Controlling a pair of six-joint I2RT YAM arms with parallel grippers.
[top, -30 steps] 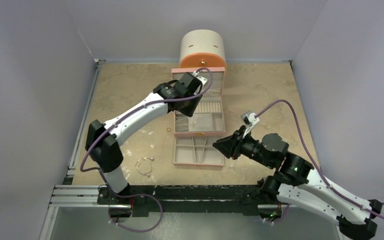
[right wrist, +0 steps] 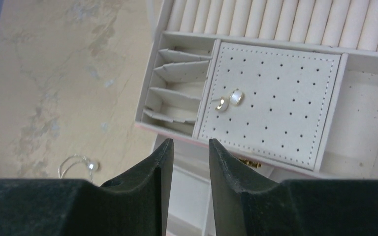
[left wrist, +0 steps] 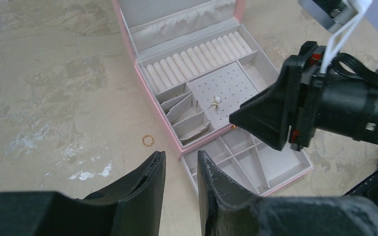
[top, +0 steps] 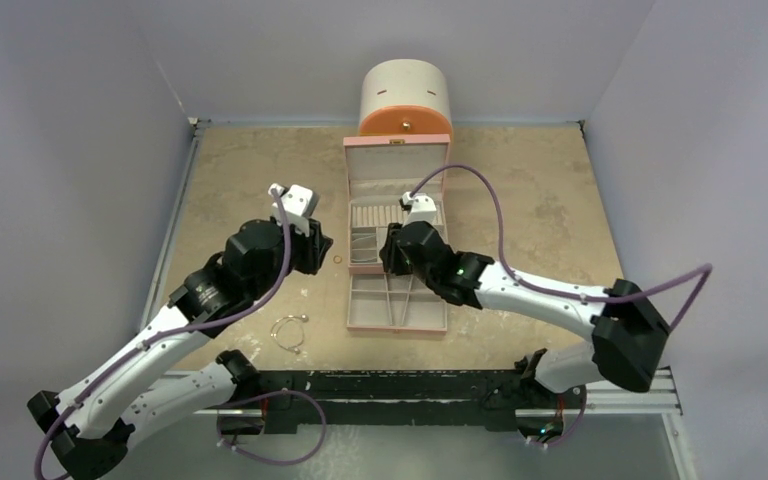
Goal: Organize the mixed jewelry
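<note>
The pink jewelry box point(left wrist: 165, 123) stands with its lid up and its front drawer point(top: 367, 310) pulled out. On its dotted panel point(right wrist: 285, 98) lie two small earrings point(right wrist: 235, 97) near the left edge. A gold ring point(left wrist: 148, 140) rests on the table left of the box. Nearer the front is an open bangle point(top: 287, 333) with ball ends. My left gripper is part open and empty, above the table left of the box. Over the box, above the panel's front edge, my right gripper stands open with nothing between its fingers.
Behind the box stands a cream cylinder with an orange front point(top: 406, 110). Ring rolls point(left wrist: 197, 60) fill the box's back row. Bare table point(top: 525, 200) lies to the right, and the two arms are close together.
My left gripper has drawn back from over the box to its left side. My right gripper has come in from the lower right to above the box. The jewelry looks unmoved.
</note>
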